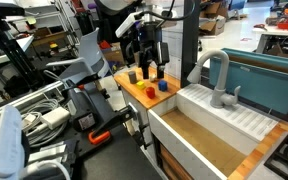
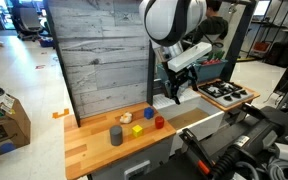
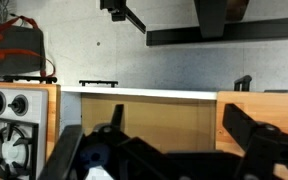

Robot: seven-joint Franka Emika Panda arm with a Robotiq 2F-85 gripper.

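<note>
My gripper (image 1: 149, 66) hangs in the air above the sink basin with a brown bottom, its fingers apart with nothing seen between them. On the counter stand a grey cylinder (image 2: 115, 132), a yellow block (image 2: 137, 130), a red cup (image 2: 159, 122) and a blue block (image 2: 147, 113). In exterior view 2 the gripper (image 2: 170, 94) is higher than these objects and apart from them. The wrist view has the two dark fingertips (image 3: 117, 118) spread wide at the lower edge, over a sink basin with a brown bottom. None of the small objects shows clearly there.
A grey faucet (image 1: 220, 75) rises behind the sink basin beside a white ribbed drainboard (image 1: 234, 115). The stove (image 3: 9, 130) lies at the sink basin's far end. In front, a black arm-like stand (image 1: 69, 150) and cables (image 1: 44, 120) take up floor space.
</note>
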